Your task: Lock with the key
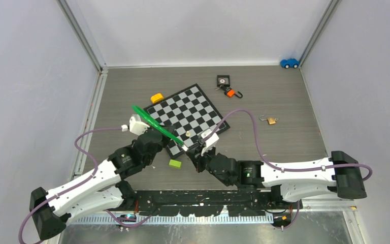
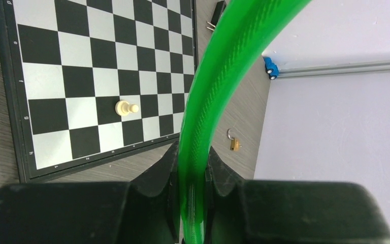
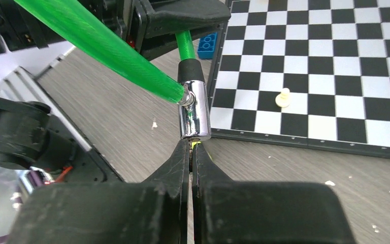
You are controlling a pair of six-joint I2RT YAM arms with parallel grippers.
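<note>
A green cable lock (image 1: 152, 118) hangs between my two grippers over the chessboard's lower left. My left gripper is shut on its thick green cable. In the right wrist view the chrome lock body (image 3: 194, 117) has a black collar, with one cable end at its top and the other meeting its side. My right gripper is shut on a thin piece, apparently the key, at the bottom of the lock body; how far it is inserted is hidden.
The chessboard (image 1: 206, 127) holds a pale pawn (image 1: 188, 133). A green block (image 1: 174, 163) lies below it, a padlock (image 1: 270, 121) to the right, a black-and-orange lock (image 1: 230, 93) and blue car (image 1: 289, 63) behind. The table's right side is mostly clear.
</note>
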